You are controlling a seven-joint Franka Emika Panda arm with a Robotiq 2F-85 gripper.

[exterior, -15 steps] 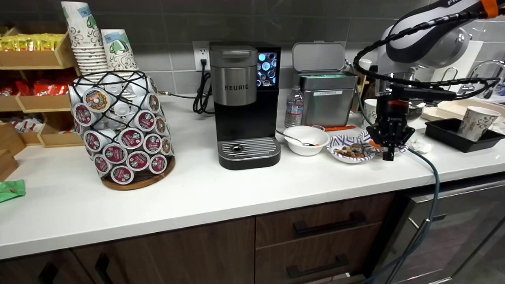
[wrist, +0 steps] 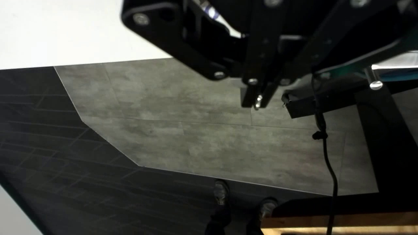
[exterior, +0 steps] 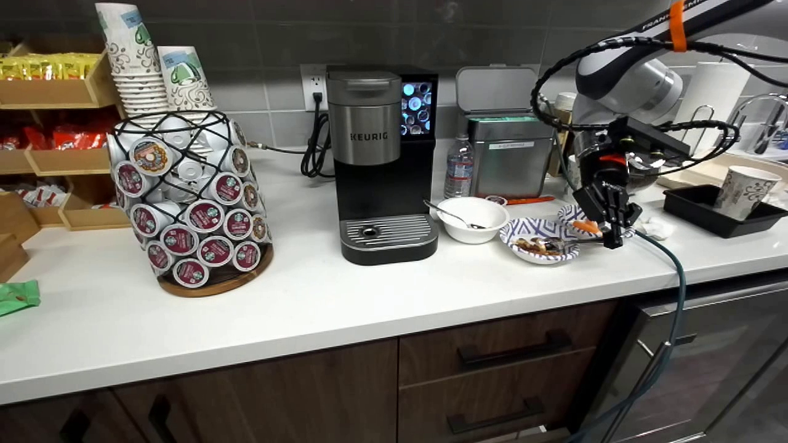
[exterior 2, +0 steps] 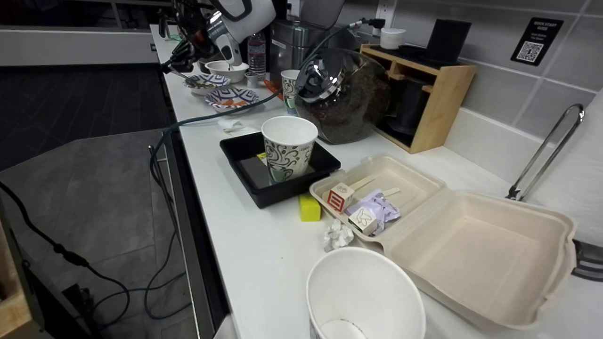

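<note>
My gripper (exterior: 613,237), its fingers tilted, is shut on the handle of a metal utensil (exterior: 585,240) low over the counter. The utensil's far end reaches into a patterned bowl (exterior: 521,231) of brown and dark food pieces, so whether it is a spoon or fork is unclear. In exterior view 2 the same bowl (exterior 2: 204,81) sits near the counter's front edge. The wrist view shows the floor beyond my gripper, a small shiny end showing between its fingertips. A white bowl (exterior: 473,230) with a dark-tipped spoon (exterior: 450,215) stands just left of the patterned bowl.
Behind my gripper sits a second patterned bowl (exterior 2: 230,101) with orange pieces. A coffee machine (exterior: 384,162), a pod holder (exterior: 193,214) and a black tray (exterior 2: 243,169) with a cup stand around. The counter's front middle is clear.
My gripper has swung from nearly upright to a tilt. The food bowl has shifted slightly left and toward the front, and the white bowl slightly left. The utensil's handle now shows running to the fingers.
</note>
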